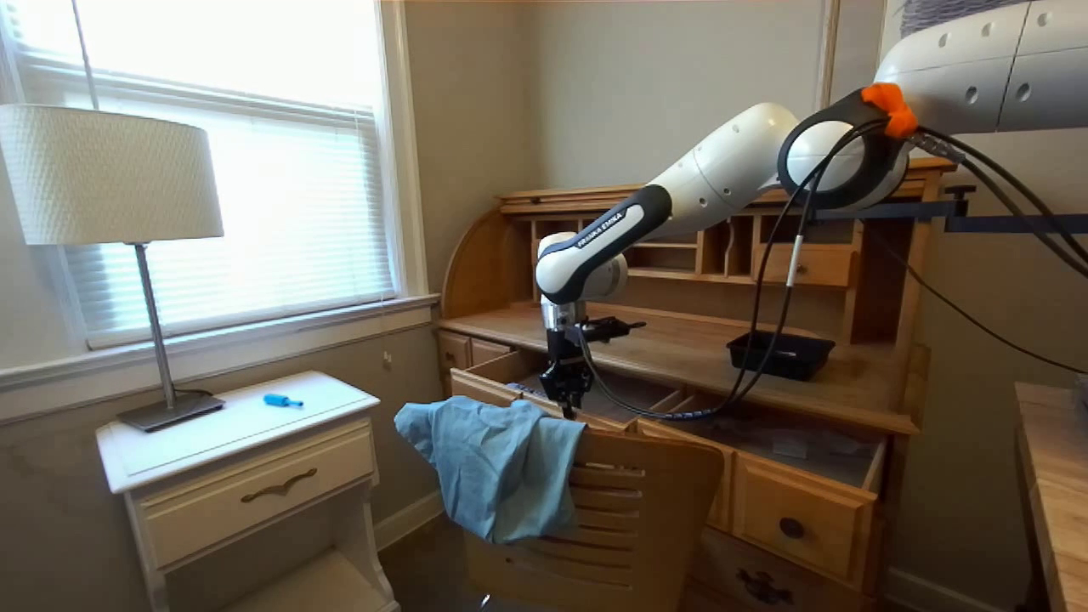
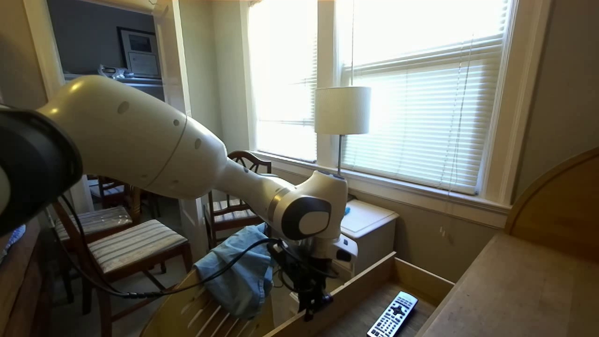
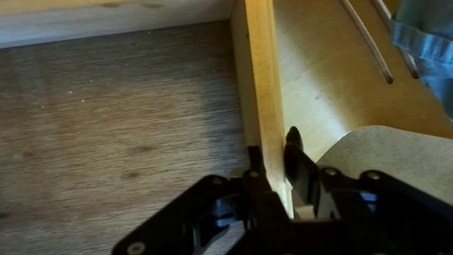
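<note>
In the wrist view my gripper is shut on the top edge of the drawer front (image 3: pixel 263 63), one black finger on the inner side and the other on the outer side. The open wooden drawer (image 2: pixel 365 292) holds a remote control (image 2: pixel 394 313) on its floor, well apart from the fingers. From the front, the gripper (image 1: pixel 567 406) points down at the drawer, its tips partly hidden behind the chair back (image 1: pixel 653 479).
A blue cloth (image 1: pixel 500 459) hangs over the chair, close beside the gripper. A second drawer (image 1: pixel 806 500) stands open at the right. On the desktop is a black tray (image 1: pixel 780 355). The white nightstand (image 1: pixel 316 408) bears a lamp (image 1: pixel 158 316) and a blue marker (image 1: pixel 282 401).
</note>
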